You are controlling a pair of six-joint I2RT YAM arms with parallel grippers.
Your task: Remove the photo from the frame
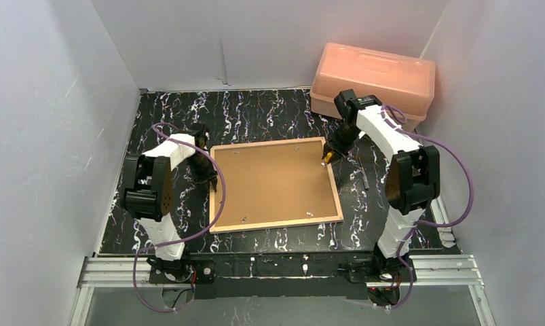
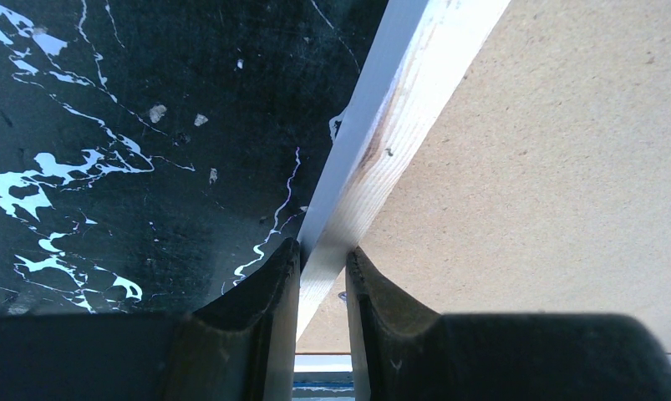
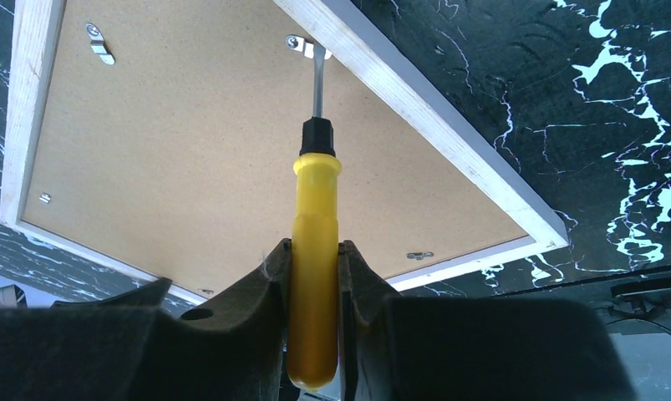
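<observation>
The wooden frame (image 1: 269, 223) lies back-up on the marble table, its brown backing board (image 1: 269, 183) held by small metal clips along the edges. My left gripper is shut on the frame's left rail (image 2: 407, 109). My right gripper is shut on a yellow screwdriver (image 3: 316, 200); its tip is at a metal clip (image 3: 297, 43) beside the right rail (image 3: 415, 109). Whether the tip is under the clip I cannot tell.
A pink storage box (image 1: 371, 68) stands at the back right. A thin metal item (image 1: 364, 176) lies on the table right of the frame. Bare table shows behind and in front of the frame; grey walls surround the workspace.
</observation>
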